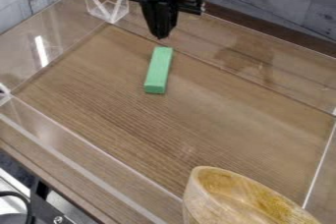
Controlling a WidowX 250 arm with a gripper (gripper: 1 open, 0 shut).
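Note:
A green block [157,70] lies lengthwise on the wooden table [197,130], upper middle of the view. Above it at the top edge is my black gripper [165,24], raised clear of the block; whether its fingers are open or shut is hard to tell.
A yellow bowl-like object [230,198] sits at the bottom right corner. Clear plastic pieces [108,4] are at the top left and left edge, with a cable at lower left. The middle and right of the table are otherwise bare.

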